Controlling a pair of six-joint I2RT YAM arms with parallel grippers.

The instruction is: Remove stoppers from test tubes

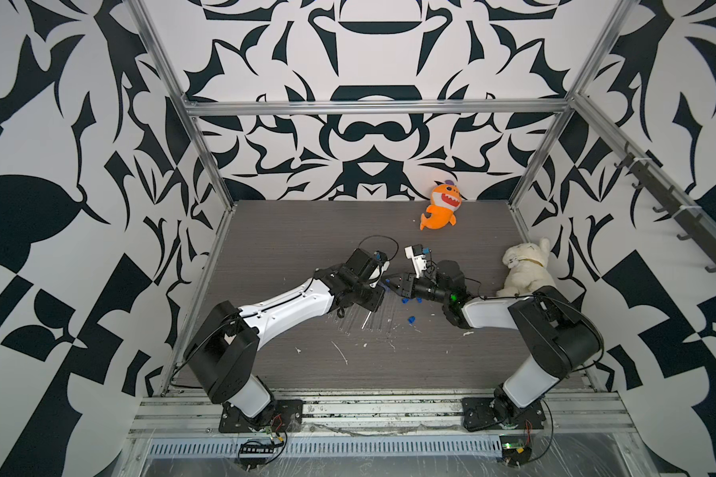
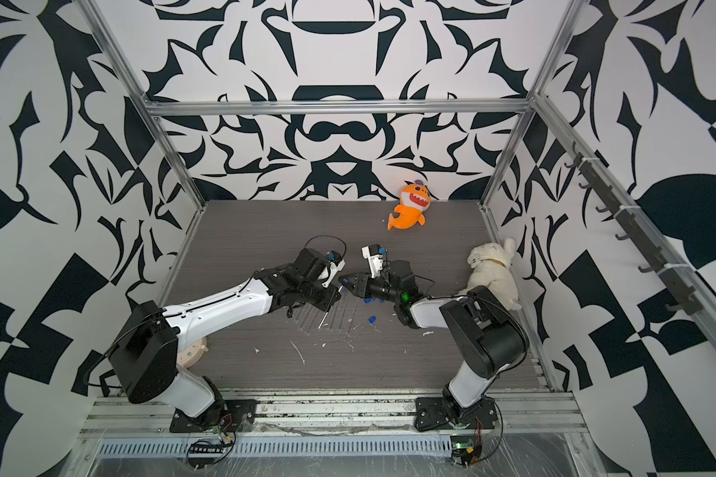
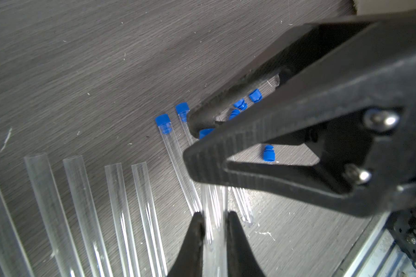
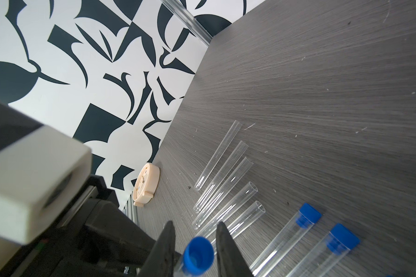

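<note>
My left gripper is shut on a slanting test tube [image 3: 214, 251], seen at the bottom of the left wrist view. At its top is a blue stopper [image 4: 197, 254], with my right gripper round it, its fingers part open; whether they touch it I cannot tell. In the left wrist view, two capped tubes [image 3: 173, 152] lie beside several uncapped tubes [image 3: 81, 194] on the table. Several loose blue stoppers [image 3: 268, 153] lie to the right, partly hidden by the right gripper.
An orange shark toy [image 1: 441, 208] sits at the back, a white plush [image 1: 525, 270] at the right edge, a clock [image 4: 145, 182] at the left. The back of the table [image 1: 310, 222] is clear except for the orange shark toy.
</note>
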